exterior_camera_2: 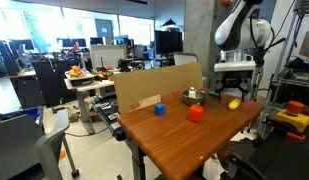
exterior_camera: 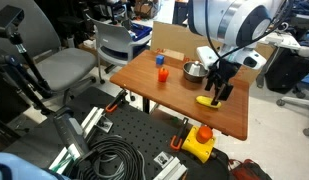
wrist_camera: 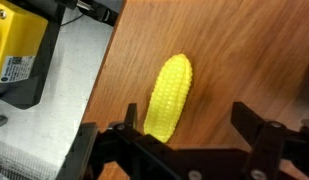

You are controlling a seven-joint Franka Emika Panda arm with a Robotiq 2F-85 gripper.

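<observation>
A yellow elongated object (exterior_camera: 208, 101) lies on the brown wooden table near its front right edge. In the wrist view this same yellow piece (wrist_camera: 169, 95) is slanted, its lower end between the black fingertips. My gripper stands open, with one fingertip (wrist_camera: 122, 148) to the left of the object and the other well to its right. From the side, the gripper (exterior_camera: 222, 88) is low over the table beside the yellow object. Neither finger visibly grips it.
A metal pot (exterior_camera: 194, 73) sits farther back, with a red object (exterior_camera: 161, 74) and a small blue block (exterior_camera: 160, 60) to its left. A cardboard panel (exterior_camera_2: 159, 84) borders the table's back. Beyond the front edge is a yellow box with a red button (exterior_camera: 204, 133).
</observation>
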